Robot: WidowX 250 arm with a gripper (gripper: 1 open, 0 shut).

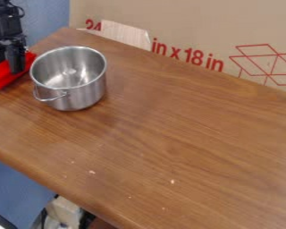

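Observation:
My black gripper [12, 55] is at the far left edge, low over a red object [7, 77] on the left side of the wooden table, shut on it. Its fingertips overlap the red object, whose shape is partly hidden by the gripper. Right beside them stands a steel pot [71, 72] with a wire handle toward the front left.
The wooden table [181, 143] is clear across the middle and right. A cardboard sheet [206, 36] with red print stands along the back. The table's left edge lies close to the gripper, with a blue surface beyond.

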